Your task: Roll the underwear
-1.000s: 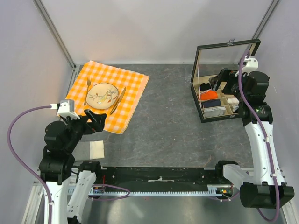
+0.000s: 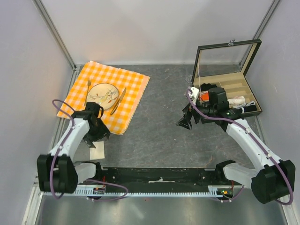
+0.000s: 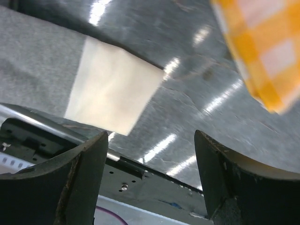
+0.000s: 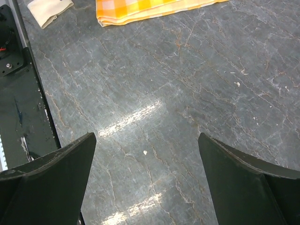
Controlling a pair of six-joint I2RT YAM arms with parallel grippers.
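My left gripper (image 2: 96, 135) hovers over the near-left corner, where a cream folded cloth (image 3: 110, 84) lies on a grey cloth (image 3: 40, 61); it is part open with nothing between its fingers. My right gripper (image 2: 183, 121) stands open above bare table, left of the organiser box (image 2: 251, 93), its fingers empty in the right wrist view. The cream cloth also shows at that view's top left (image 4: 50, 10). The box holds rolled and folded clothes, partly hidden by the right arm.
An orange checked cloth (image 2: 136, 79) with a plate (image 2: 103, 93), fork (image 2: 88, 84) and knife (image 2: 118, 101) covers the back left. The middle table (image 2: 154, 122) is clear, with a dark rail (image 2: 136, 176) along the front edge.
Both arms have moved: the left gripper down toward the cloths at the front left, the right gripper leftward and toward the front, away from over the box.
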